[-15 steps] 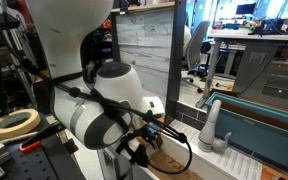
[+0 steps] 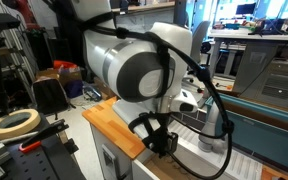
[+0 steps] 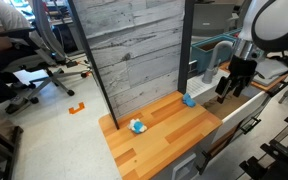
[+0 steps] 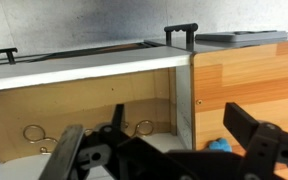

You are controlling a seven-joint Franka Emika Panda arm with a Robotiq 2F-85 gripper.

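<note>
My gripper [image 3: 226, 92] hangs over the open drawer, fingers pointing down. The dark gripper parts [image 4: 172, 140] fill the bottom of the wrist view, but whether the fingers are apart is unclear. In that view the drawer [image 4: 134, 70] has a pale front edge and a light wooden bottom. Inside it lie ring-shaped metal handles [image 4: 34, 132], perhaps of scissors, and another ring [image 4: 144, 127] beside the gripper. Nothing can be made out between my fingers.
A wooden top [image 3: 159, 140] lies beside the drawer, bearing a small blue object [image 3: 137, 126] and another blue piece [image 3: 189, 101]. A blue bin [image 2: 254, 128] and a whitish upright object [image 2: 210, 125] stand behind. A tape roll [image 2: 14, 123] sits at the left.
The arm has risen and moved right in exterior view 1, carrying the gripper over the drawer's interior. The surrounding objects look unmoved.
</note>
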